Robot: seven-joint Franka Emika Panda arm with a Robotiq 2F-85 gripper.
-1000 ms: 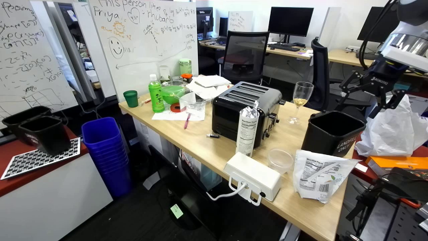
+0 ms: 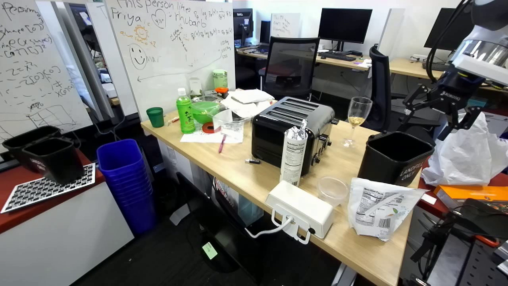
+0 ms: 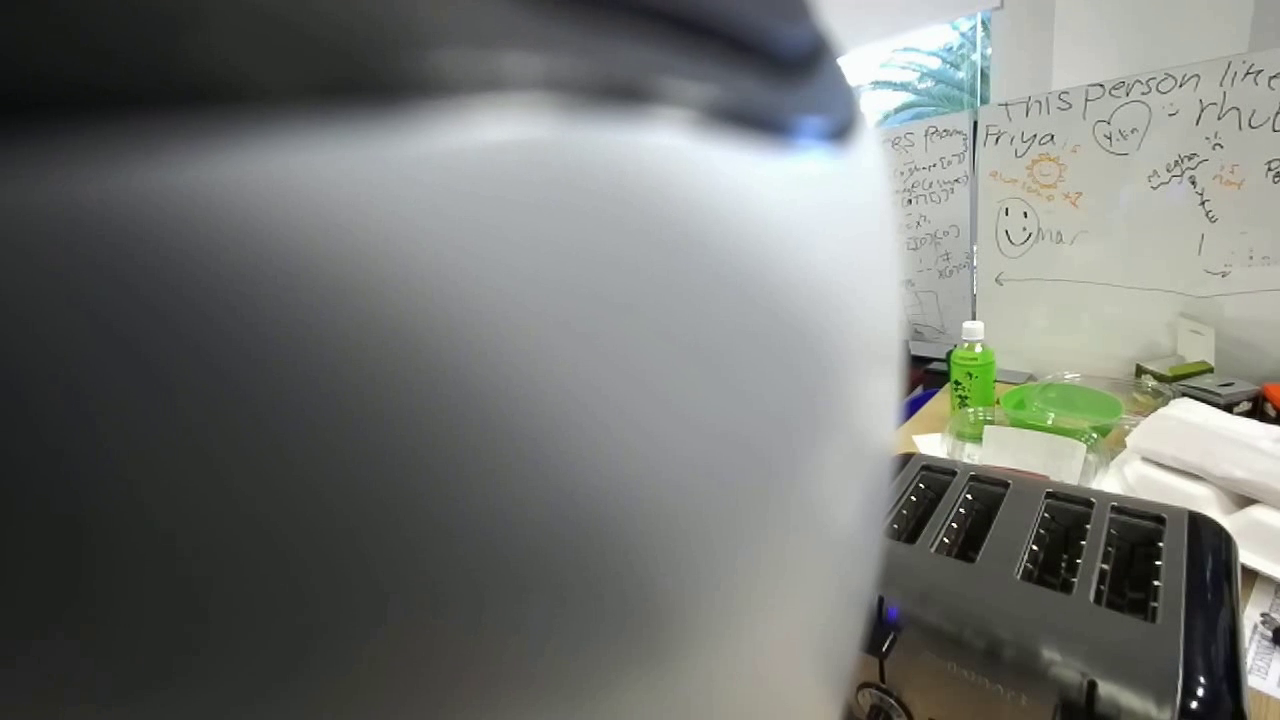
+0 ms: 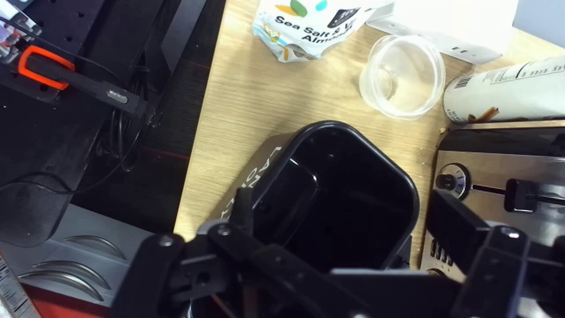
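My gripper (image 2: 422, 128) hangs open in the air at the right in exterior view 1, with nothing between its fingers. The black bin (image 2: 397, 157), lettered "LANDFILL ONLY", stands upright at the table's right side. In the wrist view the bin (image 4: 339, 185) lies below the spread fingers, and its visible inside looks dark and empty. A clear plastic cup (image 2: 331, 190) stands open near the bin. Beside it are the white almond pouch (image 2: 381, 209) and a tall white can (image 2: 293, 155) topped with crumpled foil. The black toaster (image 2: 291, 128) fills the table's middle.
A wine glass (image 2: 357, 119) with small pale pieces stands to the right of the toaster. The white box (image 2: 300, 207) sits at the front edge. A green bottle (image 2: 185, 112), a green bowl (image 2: 205, 110) and papers clutter the far left. In exterior view 2 a blurred arm part (image 3: 456, 396) blocks most of the view.
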